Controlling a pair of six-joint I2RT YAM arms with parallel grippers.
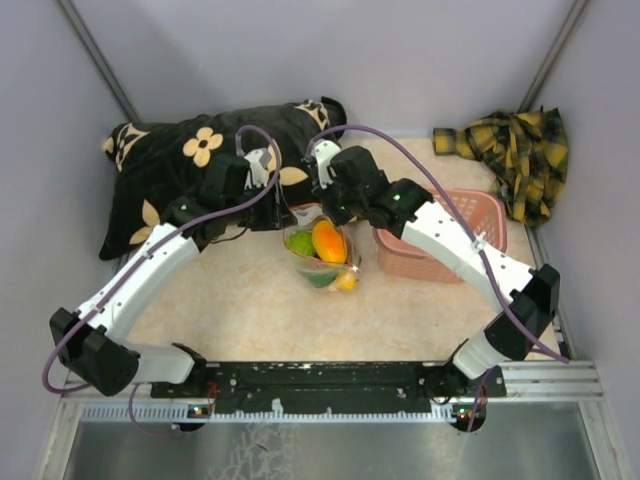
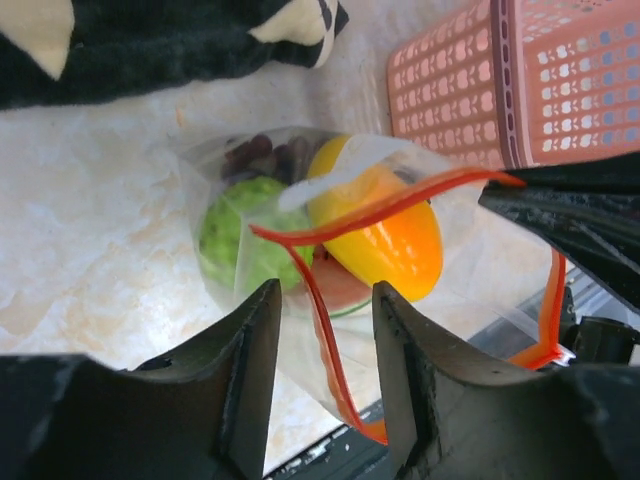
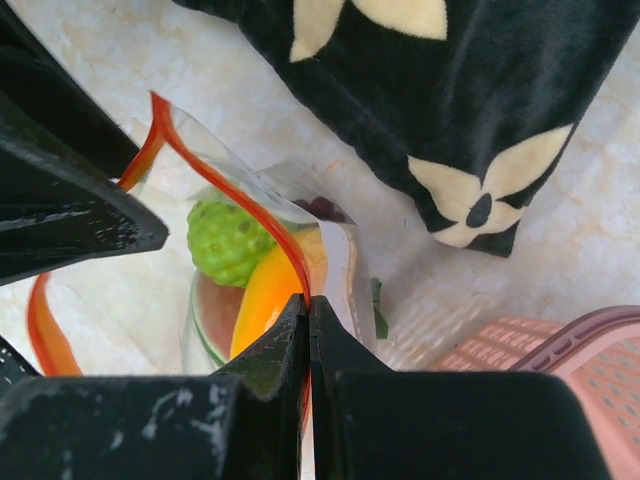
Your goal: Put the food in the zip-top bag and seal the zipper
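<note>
The clear zip top bag (image 1: pixel 318 272) stands open on the table, its mouth edged by a red zipper strip (image 2: pixel 365 218). Inside are a yellow-orange mango-like fruit (image 3: pixel 268 292), a bumpy green fruit (image 3: pixel 226 242) and dark round pieces (image 2: pixel 262 155). My right gripper is shut on the thin red zipper edge at the bag's right side. On the left, my left gripper stands part open over the bag's mouth. A length of red strip runs through the gap between its fingers, without visible grip.
A pink basket (image 1: pixel 420 262) is close to the bag's right side. Behind lies a black flowered cushion (image 1: pixel 170 160); a yellow-black plaid cloth (image 1: pixel 515 160) occupies the back right corner. Table surface (image 1: pixel 215 310) in front and to the left is bare.
</note>
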